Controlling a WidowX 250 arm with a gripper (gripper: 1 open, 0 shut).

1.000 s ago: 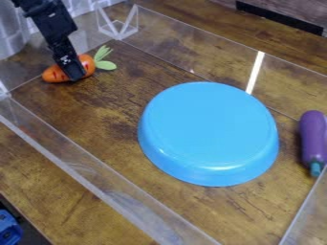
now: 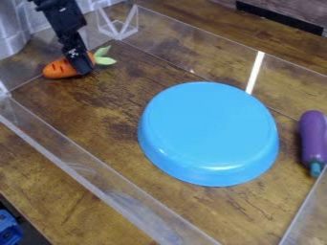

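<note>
An orange toy carrot (image 2: 57, 71) with pale green leaves lies at the upper left of the wooden surface. The black gripper (image 2: 79, 63) reaches down onto it from the top left, its fingertips at the carrot; whether they are closed on it is unclear. A blue upturned round dish or plate (image 2: 208, 132) sits in the middle right.
A purple toy eggplant (image 2: 313, 139) lies at the right edge. Clear plastic walls border the wooden area (image 2: 115, 172). A blue object (image 2: 7, 230) shows at the bottom left corner. The floor between carrot and blue dish is free.
The gripper has shifted slightly over the last second, staying at the carrot. The blue dish and eggplant are unmoved.
</note>
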